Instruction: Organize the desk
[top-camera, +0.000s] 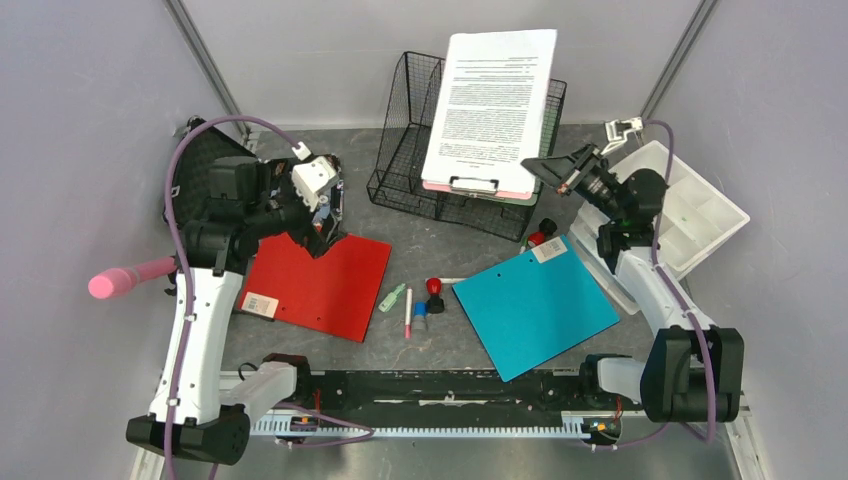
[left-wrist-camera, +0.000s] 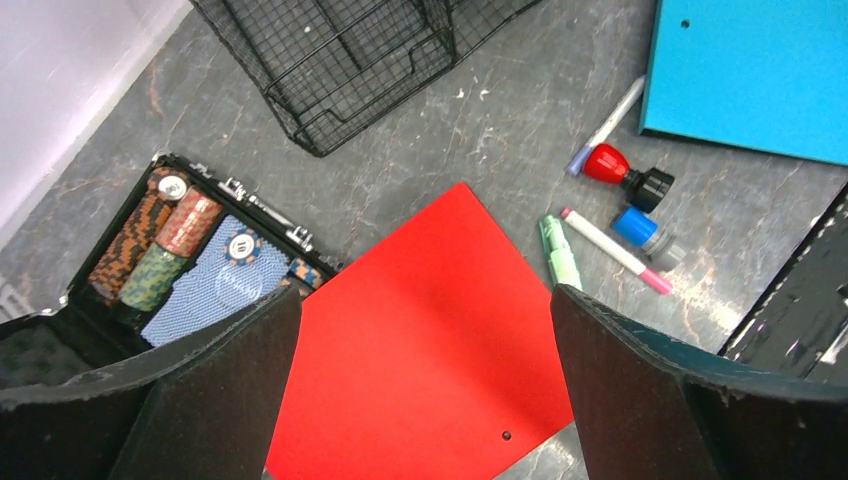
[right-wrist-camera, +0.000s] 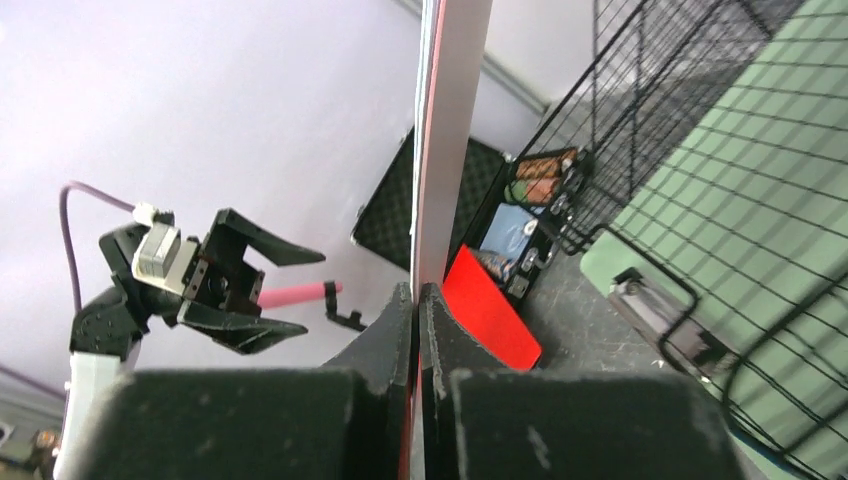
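Note:
A pink clipboard with a printed sheet hangs over the black wire basket. Its lower right corner is pinched by my right gripper; in the right wrist view the clipboard shows edge-on between the shut fingers. Through the basket's mesh a green clipboard is visible. My left gripper stands open above the red folder, nothing between its fingers. On the right of the desk lies a blue folder.
Pens, a red-handled stamp and small bottles lie between the folders. An open poker-chip case sits at the left, a white tray at the right. Grey desk shows in front of the basket.

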